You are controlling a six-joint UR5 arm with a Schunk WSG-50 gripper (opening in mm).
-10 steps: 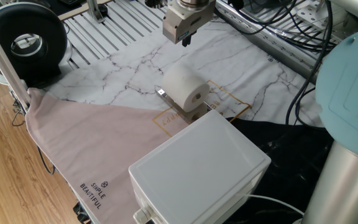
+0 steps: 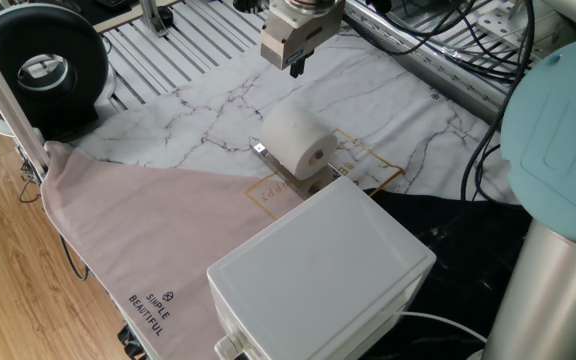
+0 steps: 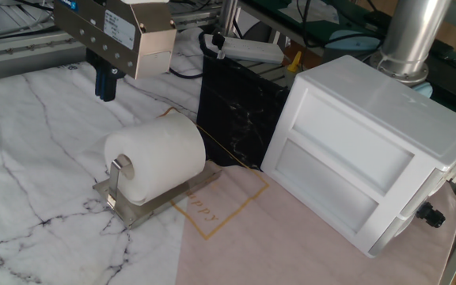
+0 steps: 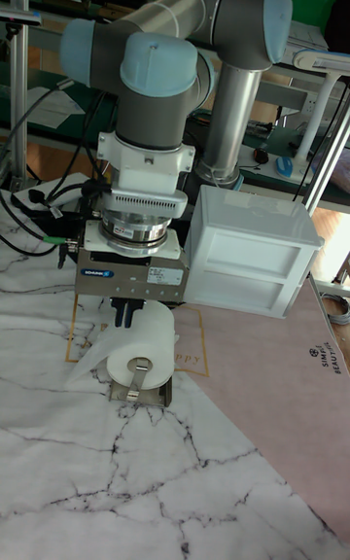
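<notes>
A white paper roll (image 3: 155, 157) lies sideways on a metal holder (image 3: 137, 212) in the middle of the table. In exterior view 3 a loose sheet (image 4: 93, 354) hangs off the left side of the roll (image 4: 160, 337). My gripper (image 3: 105, 96) points down, its black fingers close together with nothing visible between them. Exterior view 2 shows it above the tabletop, apart from the roll. From exterior view 1, the gripper (image 2: 296, 70) hangs on the far side of the roll (image 2: 299, 138).
Close to the roll stands a white two-drawer box (image 2: 323, 265). A marble-patterned and pink cloth (image 2: 148, 215) covers the table, with open room on its marble part. Cables (image 2: 523, 90) run along the back edge, and a black ring-shaped object (image 2: 43, 65) stands at the far left.
My gripper shifts only slightly over the last second. The roll, holder and white box stay in place.
</notes>
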